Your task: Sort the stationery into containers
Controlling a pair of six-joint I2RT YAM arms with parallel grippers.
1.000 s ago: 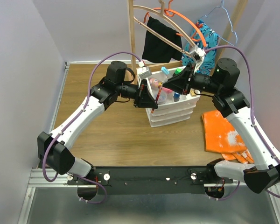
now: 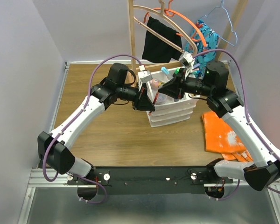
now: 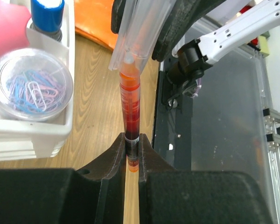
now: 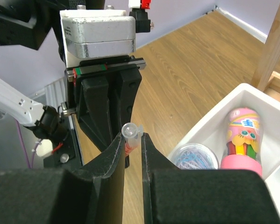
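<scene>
A slim red-orange pen (image 3: 130,107) is pinched by my left gripper, its fingers closed around the lower part. The pen stands roughly lengthwise between my two grippers. At its other end, my right gripper has its fingers on either side of the pale pen end, with a gap still showing between them. A clear cap covers that end in the left wrist view, between the black right fingers. From above, both grippers meet over the front left of the white container (image 2: 170,116).
Inside the container are a round tub of paper clips (image 3: 32,84), a pink patterned pencil case (image 4: 242,133) and a blue-capped bottle (image 3: 47,16). An orange cloth (image 2: 221,133) lies to the right. A wooden rack (image 2: 132,28) stands behind. Wooden floor at left is clear.
My right gripper has come leftward and slightly down, onto the upper end of the pen. The left gripper and the pen have moved down and slightly to the left.
</scene>
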